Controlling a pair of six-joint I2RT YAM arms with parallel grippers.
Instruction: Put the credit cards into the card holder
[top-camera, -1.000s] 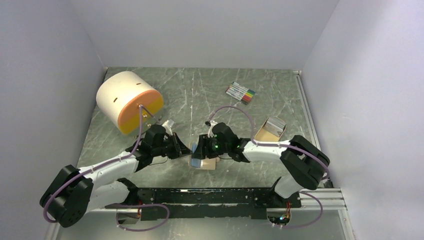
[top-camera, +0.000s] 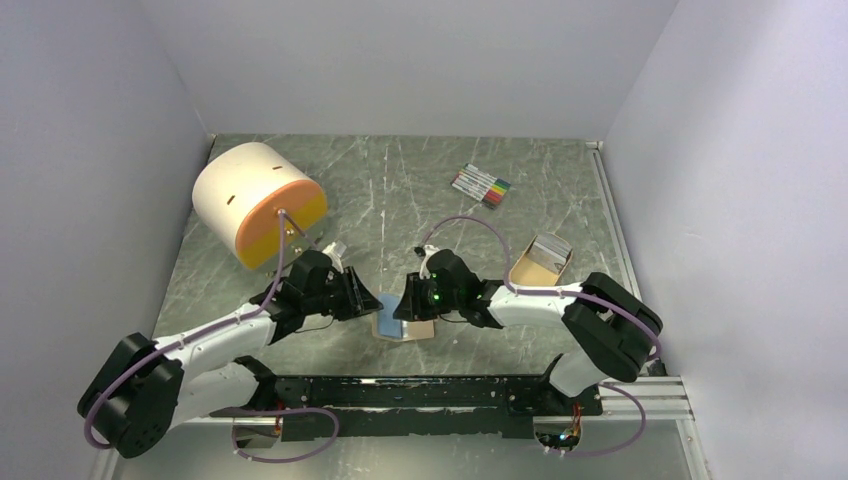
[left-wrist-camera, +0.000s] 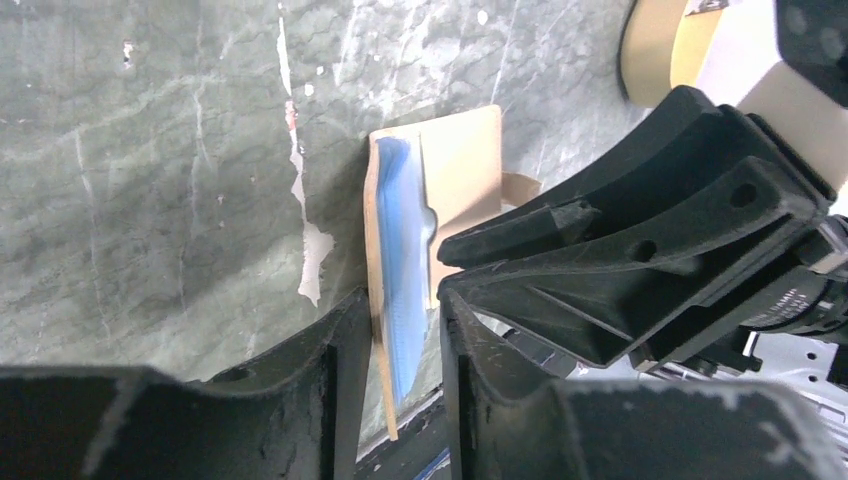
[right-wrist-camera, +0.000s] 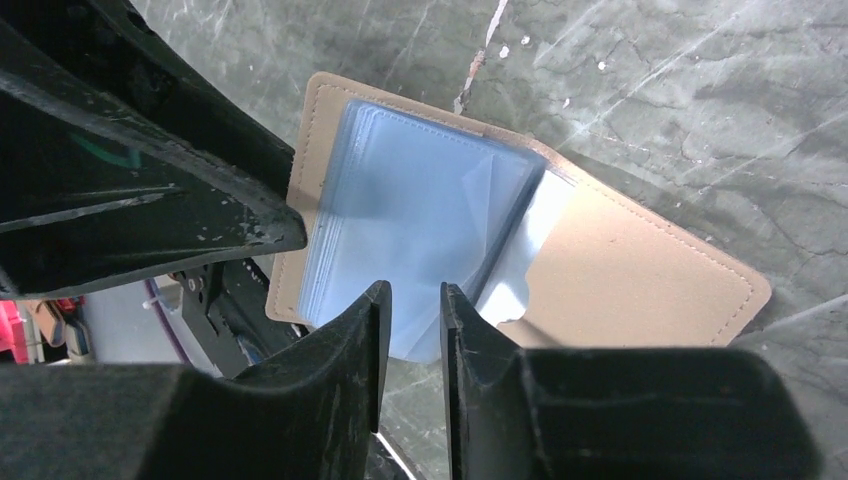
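Note:
The card holder, with a tan cover (right-wrist-camera: 640, 265) and blue plastic sleeves (right-wrist-camera: 410, 200), lies spread near the table's front middle. Its left tan edge and the blue sleeves stand between the parted fingers of my left gripper, with room beside them. My right gripper is shut on the blue sleeve near its lower right corner; the exact grip is partly hidden by the fingers. A clear, whitish strip (right-wrist-camera: 525, 255) shows beside the sleeves. Pale cards (top-camera: 550, 250) sit in a tan box (top-camera: 533, 273) at the right.
Several coloured markers (top-camera: 481, 185) lie together at the back. A large cream and orange cylinder (top-camera: 260, 203) occupies the back left. Both grippers are close together over the holder. Table surface is clear between the cylinder and the markers.
The fingers of my left gripper have spread apart. My right gripper has shifted slightly to the right, and more of the blue sleeve shows between the two arms.

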